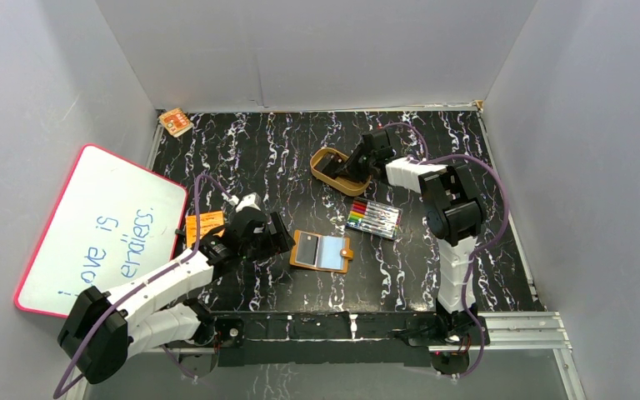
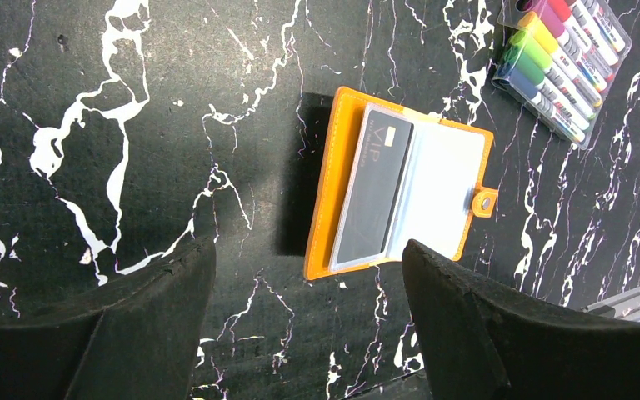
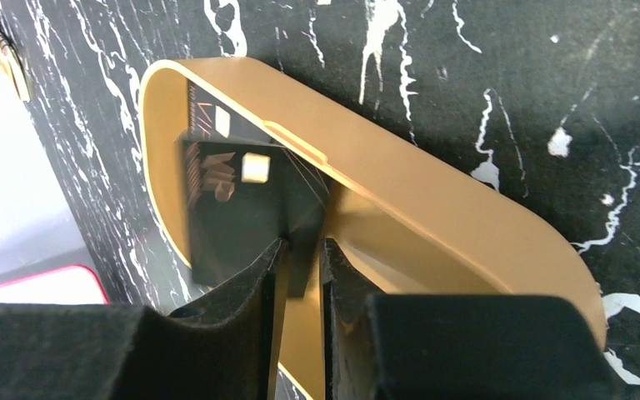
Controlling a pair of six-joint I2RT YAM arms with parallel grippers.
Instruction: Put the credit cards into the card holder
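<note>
An orange-edged card holder (image 2: 323,208) lies open on the table in the left wrist view, a dark VIP card (image 2: 375,179) in its left pocket; its right side shows pale and empty. My left gripper (image 1: 283,232) hovers open just left of it, nothing between its fingers. Inside the tan oval tray (image 3: 433,192), my right gripper is shut on a black card (image 3: 242,225), gripping its near right edge. That card is tilted and blurred. Beneath it, another dark card (image 3: 202,117) shows partly against the tray's end.
A clear case of coloured markers (image 1: 373,218) lies between the tray and the holder. Orange notepads (image 1: 204,227) rest near the left arm and in the far left corner. A whiteboard (image 1: 104,229) leans at left.
</note>
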